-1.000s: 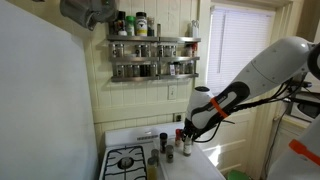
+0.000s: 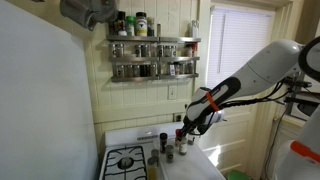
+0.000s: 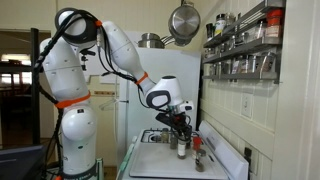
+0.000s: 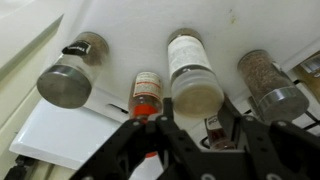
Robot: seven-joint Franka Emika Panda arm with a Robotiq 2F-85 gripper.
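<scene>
A slim spice jar with a white label and a pale round lid stands between the black fingertips in the wrist view, and my gripper is shut on it. In exterior view 2 the gripper points downward with the light jar beneath it. Exterior view 1 shows the same jar below the wrist on the counter's right half. Whether its base touches the surface cannot be told.
Around it are a metal-lidded jar, a red-and-white jar and a brown spice jar. A stove lies to the left in exterior view 1. Shelves of jars line the wall.
The arm and gripper have shifted a little left in exterior view 1 since about a second ago, and the jar appears slightly left and higher.
</scene>
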